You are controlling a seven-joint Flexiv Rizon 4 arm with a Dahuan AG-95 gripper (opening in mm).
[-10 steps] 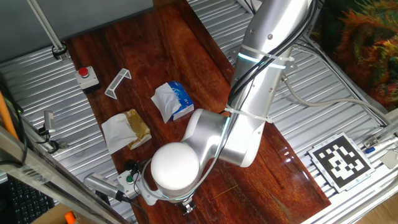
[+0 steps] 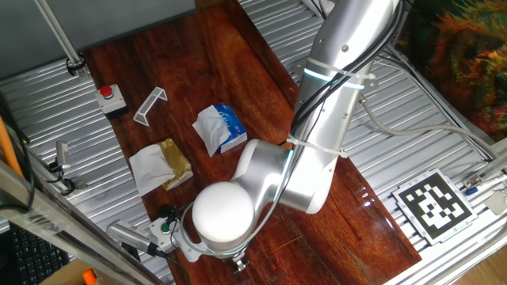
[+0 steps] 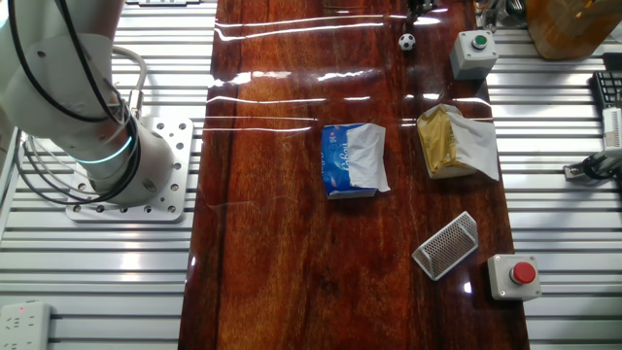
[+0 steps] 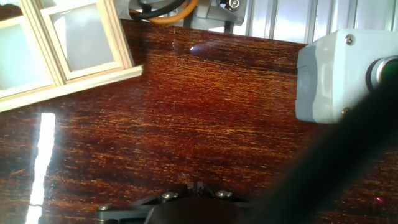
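Note:
At the bottom edge of the wrist view, my gripper appears shut, its dark fingertips close together and nothing visible between them. Dark red-brown wood of the table (image 4: 205, 112) fills the view ahead of it. From above, the gripper (image 2: 239, 264) shows only partly, beneath the white rounded wrist of the arm. A small black-and-white ball (image 3: 406, 42) appears close to the gripper's dark tip at the top of exterior view 2; whether they touch I cannot tell.
A green-button box (image 4: 348, 78) and a pale wooden frame (image 4: 68, 46) flank the wrist view. Elsewhere on the table lie a blue tissue pack (image 3: 352, 160), a gold tissue pack (image 3: 452, 141), a metal grater (image 3: 447, 245) and a red-button box (image 3: 514, 277). The near middle is clear.

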